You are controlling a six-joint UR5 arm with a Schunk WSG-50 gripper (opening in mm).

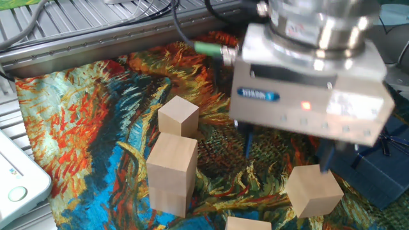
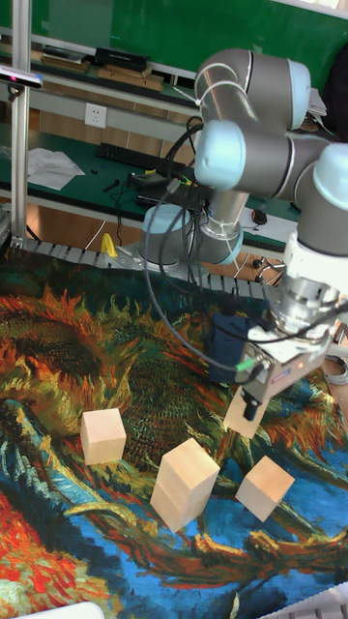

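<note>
My gripper is open above the cloth, its two dark fingers wide apart with nothing visible between them. It hangs just behind a loose wooden cube at the right of exterior view 2. In exterior view 3, a dark finger partly covers that same cube; whether they touch cannot be told. Two wooden cubes stand stacked near the middle. Another cube sits behind the stack in exterior view 2. One more cube is cut off by that view's bottom edge, but shows whole in exterior view 3.
A dark blue gift box stands right of the cubes, partly behind the gripper. The patterned cloth is bare on the left. A white device lies at the left edge, and a metal rail runs along the back.
</note>
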